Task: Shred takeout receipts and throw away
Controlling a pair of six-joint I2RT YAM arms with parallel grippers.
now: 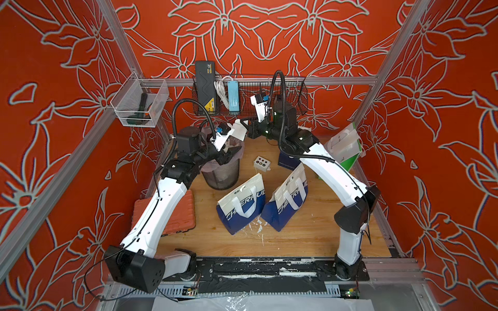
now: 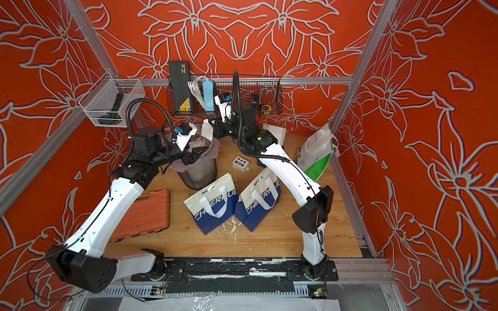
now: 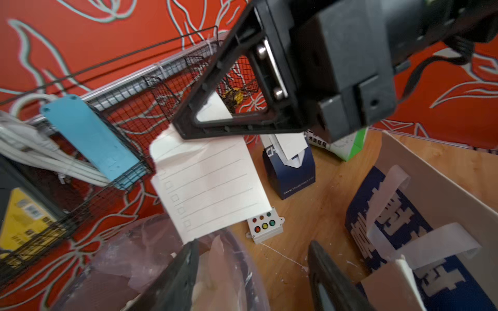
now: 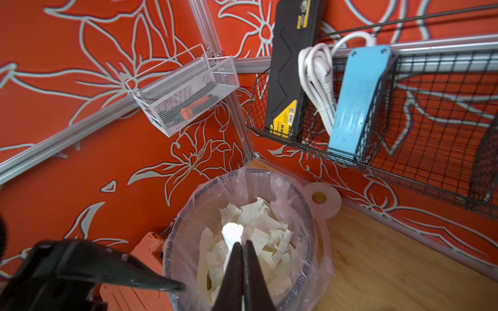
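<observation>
A white receipt (image 3: 212, 186) with ruled lines and small boxes hangs from my right gripper, which is shut on its upper edge. In the left wrist view its lower edge hangs free. My left gripper stands open below and beside the sheet, with none of it between the fingers. Underneath both grippers is the lined waste bin (image 1: 221, 177); torn paper pieces (image 4: 262, 228) lie inside it, mostly covered by the left arm in the top left view.
Two blue-and-white bags (image 1: 242, 204) stand in front of the bin. Behind is a wire basket (image 1: 288, 98) with a blue power strip (image 1: 233, 97). An orange case (image 1: 176, 210) lies under the left arm; the front right table is clear.
</observation>
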